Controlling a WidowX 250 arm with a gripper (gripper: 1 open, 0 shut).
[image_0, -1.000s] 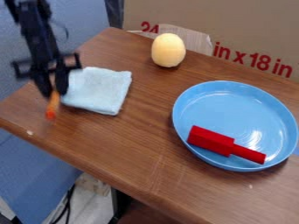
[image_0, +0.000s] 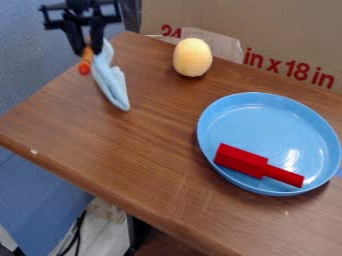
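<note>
The black gripper (image_0: 80, 30) is high at the top left of the camera view, above the table's left edge. Below it hangs a pale cloth (image_0: 112, 82), with an orange piece (image_0: 84, 64) beside it. The gripper is blurred, and whether its fingers are shut on these cannot be made out clearly.
A blue plate (image_0: 267, 128) on the right holds a red object (image_0: 241, 160). A yellow egg-shaped object (image_0: 193, 56) stands at the back, before a cardboard box (image_0: 287, 35). The middle and front of the wooden table (image_0: 147, 170) are clear.
The gripper has risen and moved back, with the orange piece moving up too. The cloth, spread out earlier, has moved up and now appears narrow.
</note>
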